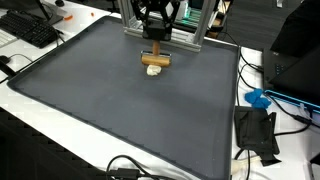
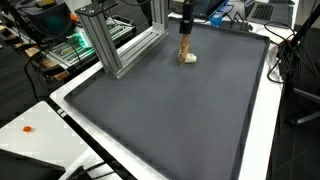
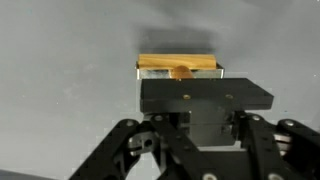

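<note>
A wooden piece with a round crossbar (image 1: 156,59) stands upright on the dark board, near its far edge in exterior view 1. Its short orange-brown stem (image 2: 185,42) rises toward my gripper (image 1: 156,33), which is directly above. Against the crossbar's near side in exterior view 1 lies a small cream lump (image 1: 153,70); exterior view 2 also shows this cream lump (image 2: 188,58) at its foot. From the wrist, the crossbar (image 3: 177,61) and stem tip (image 3: 181,72) show just beyond the dark fingers (image 3: 165,96). Whether they grip the stem is hidden.
The grey board (image 1: 125,105) is mostly bare. A silver-grey metal frame (image 1: 185,40) stands just behind the wooden piece. A keyboard (image 1: 28,29) lies at the far left, and a blue item (image 1: 256,98) and cables lie to the right.
</note>
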